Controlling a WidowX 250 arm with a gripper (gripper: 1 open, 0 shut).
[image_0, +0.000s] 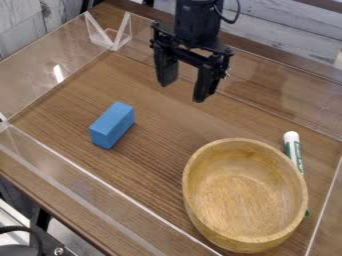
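Note:
My black gripper hangs over the back middle of the wooden surface, open, its two finger assemblies spread apart with nothing visible between them. A blue block lies at the left middle. A round tan bowl fills the front right. A thin white-and-green marker lies behind the bowl's right side, partly hidden by it.
Clear triangular brackets sit at the back left edge. The centre of the surface between block, gripper and bowl is clear. Dark cables show at the front left corner.

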